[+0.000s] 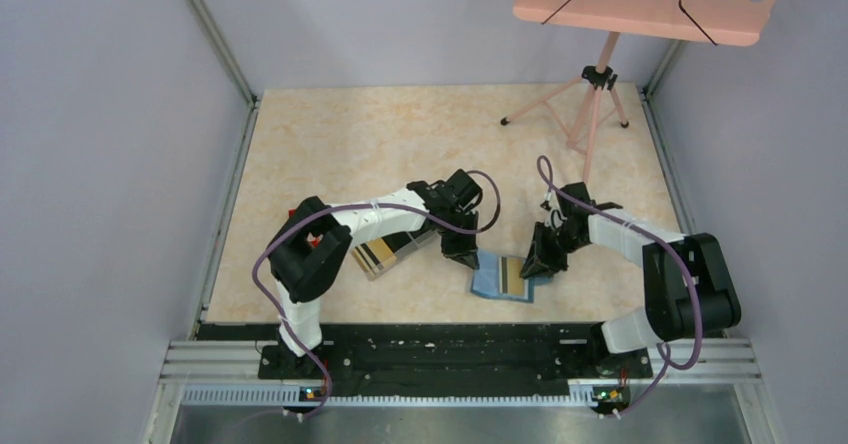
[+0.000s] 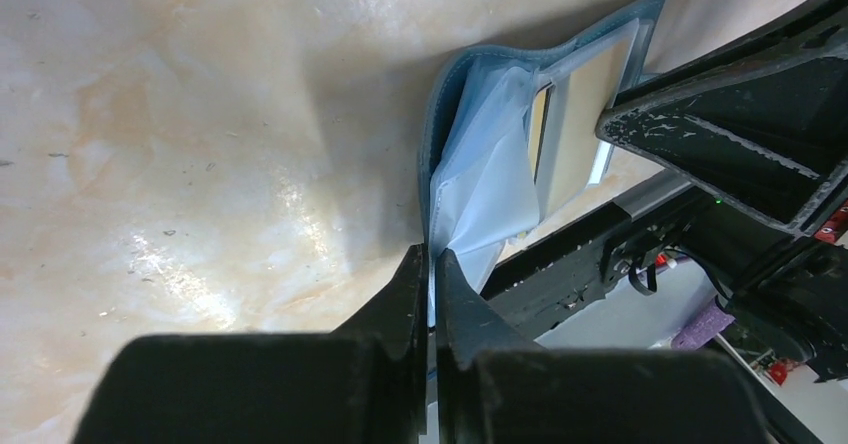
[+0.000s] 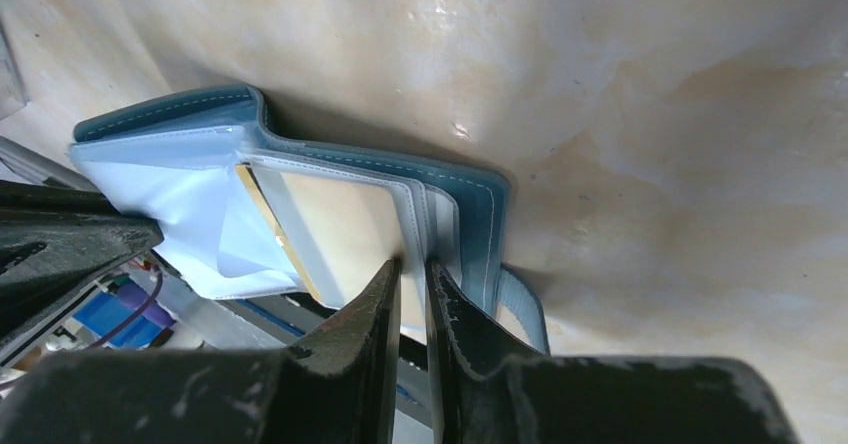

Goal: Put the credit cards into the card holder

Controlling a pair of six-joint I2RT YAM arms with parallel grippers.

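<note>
The blue card holder lies open near the table's front edge, with beige cards in a clear sleeve on its right half. My left gripper is shut at the holder's edge, against a pale blue flap; whether any of it is pinched is unclear. My right gripper rests with fingertips close together on the holder's sleeve edge over the cards; the gap between them is narrow and what is in it is hard to tell.
A grey tray with cards lies under the left arm, with a red item beside it. A pink stand stands at the back right. The back left of the table is clear.
</note>
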